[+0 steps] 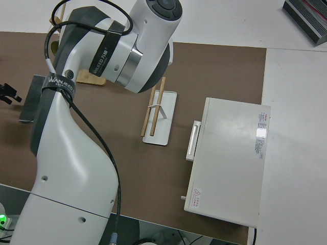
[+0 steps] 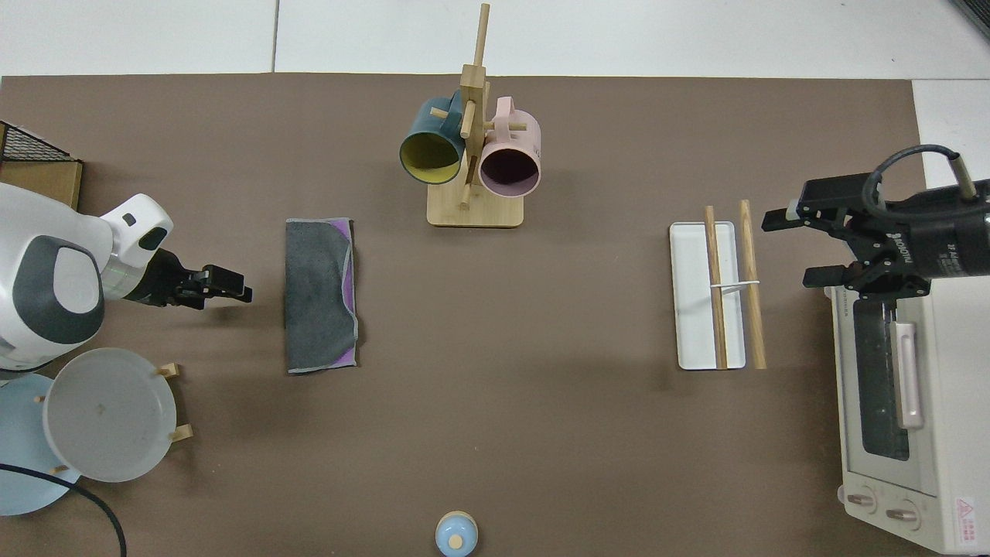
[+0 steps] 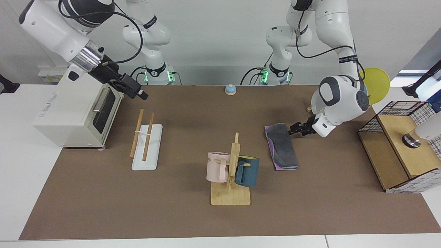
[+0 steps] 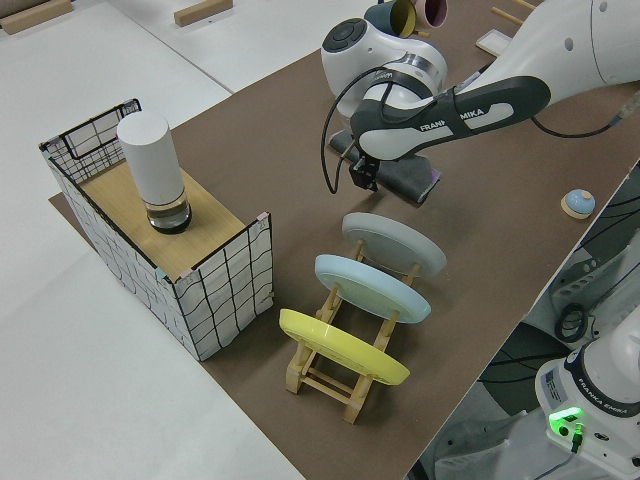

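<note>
In the top view my left gripper [image 2: 223, 286] hangs at the left, just left of a grey towel with purple trim [image 2: 315, 297]; whether it is open or shut is hard to see. My right gripper [image 2: 807, 247] is at the right above the white oven [image 2: 956, 390], its fingers apart, nothing visible between them. A wooden mug tree [image 2: 475, 213] holds a blue mug [image 2: 426, 145] and a pink mug [image 2: 510, 144]. A white stand [image 2: 688, 297] with two wooden sticks [image 2: 753, 325] lies left of the oven.
A rack with plates [image 2: 107, 413] stands bottom left, a wire-sided shelf [image 2: 37, 178] behind my left arm. A small blue round object [image 2: 456, 534] lies at the near edge. The table's middle is clear.
</note>
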